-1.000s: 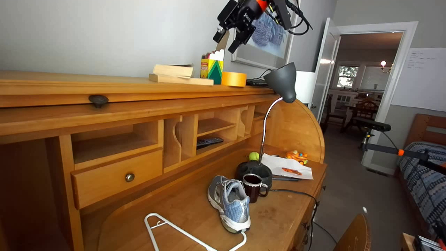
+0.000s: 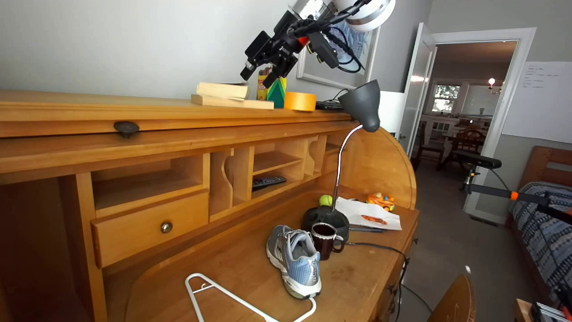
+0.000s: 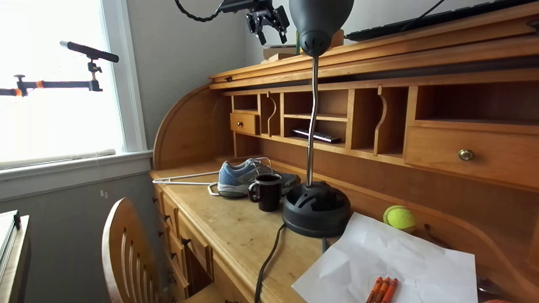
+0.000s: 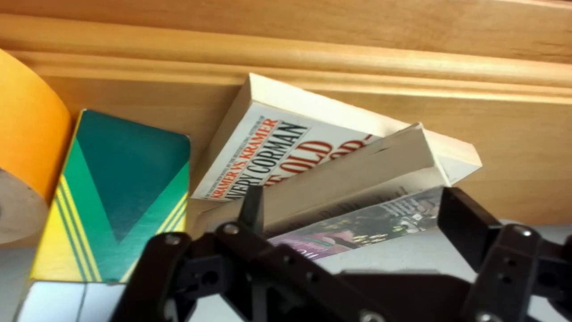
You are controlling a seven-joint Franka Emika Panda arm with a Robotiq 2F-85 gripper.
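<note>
High over the desk's top shelf, my gripper (image 2: 258, 79) stands open, its fingers apart and empty. In the wrist view two paperbacks are stacked crosswise below it: the upper book (image 4: 354, 180) appears between and beyond the fingertips, and the lower book (image 4: 300, 139), with red and black lettering, sticks out from under it. A gap separates the gripper from both books, as exterior view 1 suggests. Beside the books stands a green and yellow crayon box (image 4: 128, 188), with a roll of orange tape (image 4: 27, 123) next to it.
The black lamp head (image 2: 364, 104) rises near the right part of the shelf. On the desk below are a shoe (image 2: 296, 260), a dark mug (image 2: 325, 239), a white hanger (image 2: 230, 295) and a tennis ball (image 3: 400, 217). The shelf left of the books is clear.
My gripper has moved left and lower in exterior view 1, from above the tape and crayon box to nearer the books. It stays open; the desk objects have not moved.
</note>
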